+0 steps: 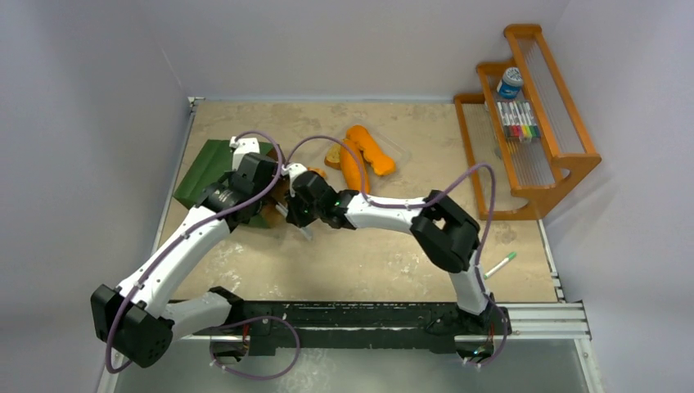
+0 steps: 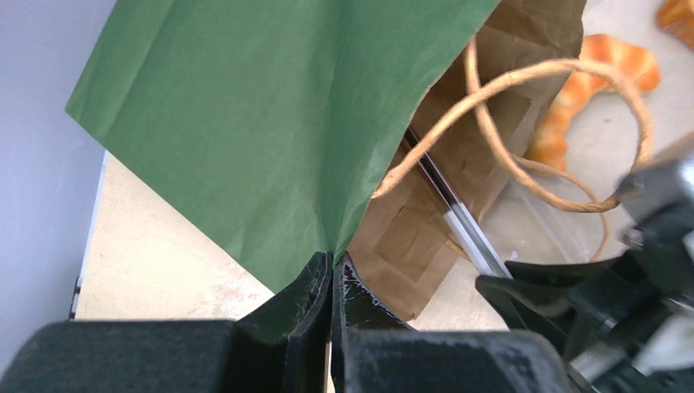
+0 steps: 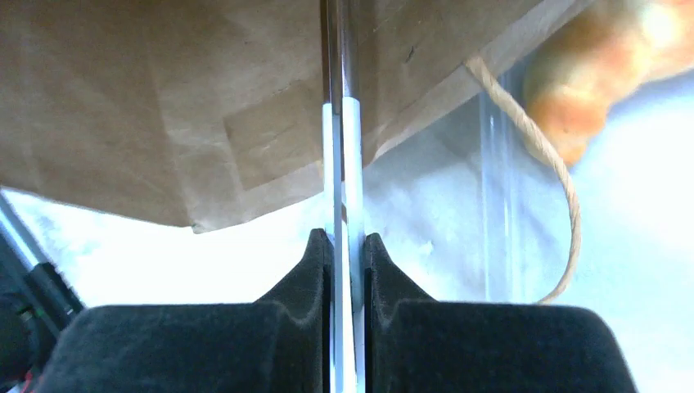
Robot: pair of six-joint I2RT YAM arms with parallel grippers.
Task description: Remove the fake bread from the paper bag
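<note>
The green-and-brown paper bag (image 2: pixel 245 123) lies open on the left of the table. My left gripper is shut at the bag's green rim, which appears pinched between its fingertips. My right gripper is shut on pale, dark-topped rods (image 3: pixel 351 147) that reach into the bag's mouth. Bread pieces lie outside to the right: a long loaf (image 1: pixel 353 168), a knobbly piece (image 1: pixel 372 151), a slice (image 1: pixel 331 157) and a croissant (image 2: pixel 556 115). The bag's inner end is hidden.
A clear tray (image 1: pixel 397 154) lies under the bread. A wooden rack (image 1: pixel 524 211) with markers and a jar stands at the right, with a loose green marker (image 1: pixel 498 264) in front. The front middle of the table is clear.
</note>
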